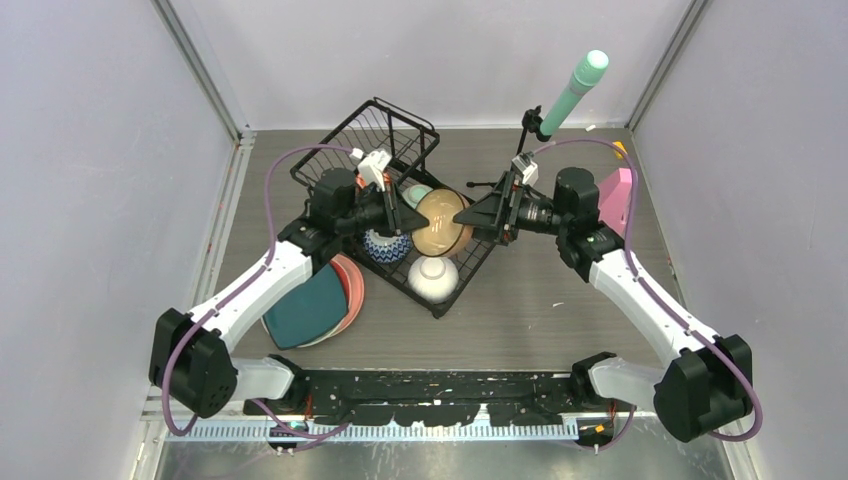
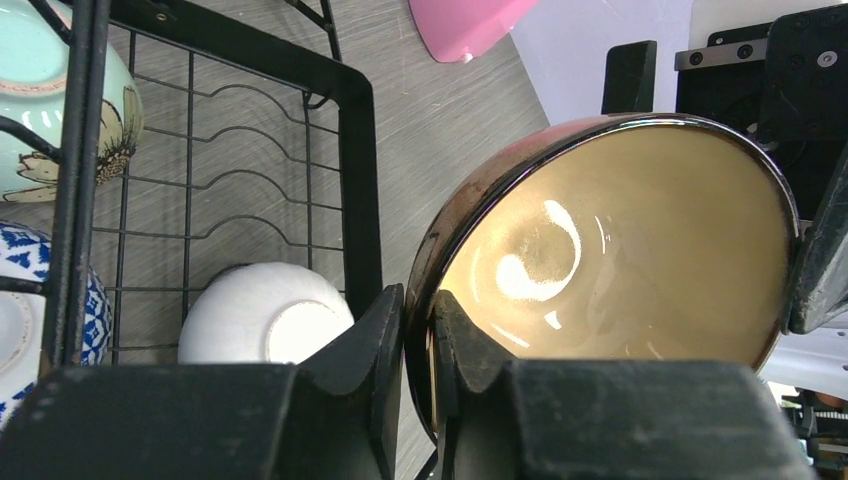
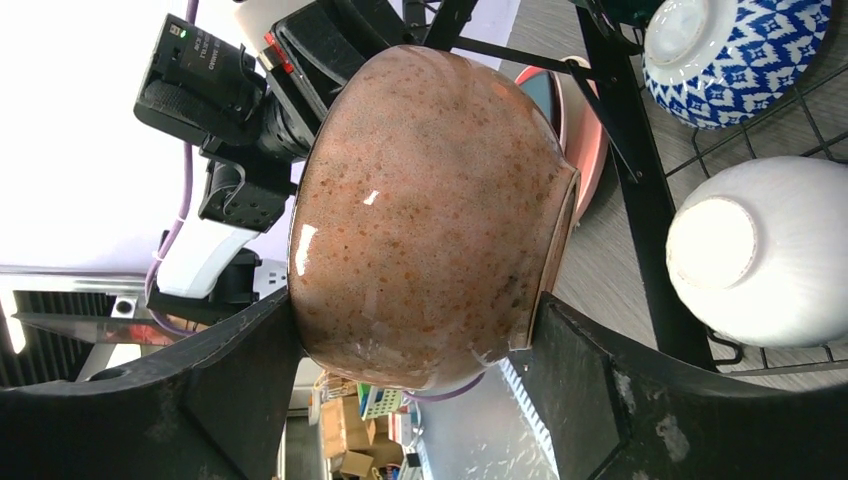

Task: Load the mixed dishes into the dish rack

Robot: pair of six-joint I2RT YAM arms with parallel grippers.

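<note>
A speckled brown bowl with a tan inside is held sideways over the black dish rack between both grippers. My left gripper has its fingers on either side of the rim. My right gripper has its fingers at the bowl's other side; whether they grip is hard to tell. In the rack lie a white bowl, a blue patterned bowl and a mint bowl.
Stacked plates with a teal one on top lie left of the rack. A pink object stands at the right, near a mint cylinder on a stand. The right front table is clear.
</note>
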